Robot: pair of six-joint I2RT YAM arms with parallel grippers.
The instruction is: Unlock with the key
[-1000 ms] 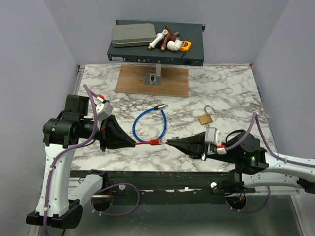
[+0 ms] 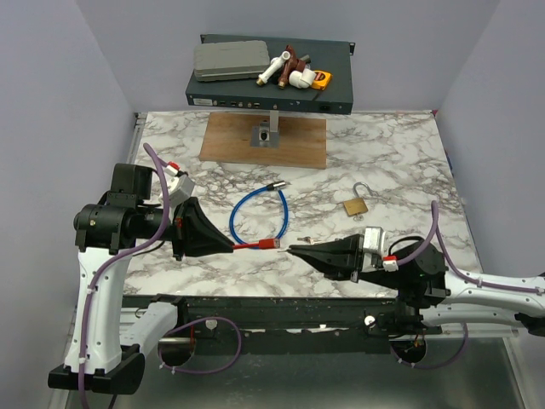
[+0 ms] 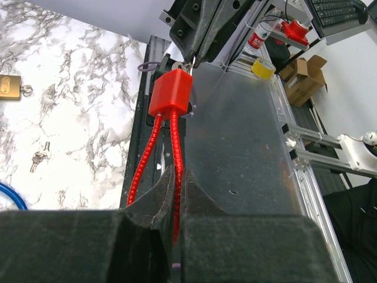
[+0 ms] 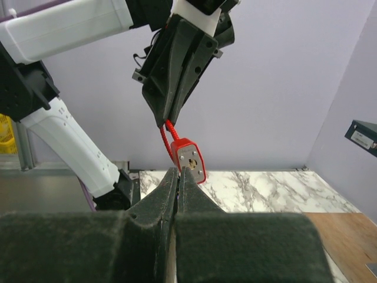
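In the top view, my left gripper (image 2: 232,249) is shut on the red cable of a small red lock (image 2: 268,244). The lock's body points toward my right gripper (image 2: 290,249). That gripper is shut, with a thin silvery key (image 3: 192,66) showing at its tips in the left wrist view, close to the red lock (image 3: 171,93). The lock's face with its brass keyhole (image 4: 192,163) shows in the right wrist view, just beyond my right fingertips. Whether the key touches the keyhole, I cannot tell.
A blue cable lock (image 2: 235,221), an open brass padlock (image 2: 355,206) and loose small keys (image 3: 40,157) lie on the marble table. Behind them are a wooden board with a hasp (image 2: 223,141) and a dark rack box (image 2: 196,89). Both grippers are above the table's front part.
My right gripper has shifted slightly to the right and its wrist has turned a little. The left gripper and the red lock stay nearly in place.
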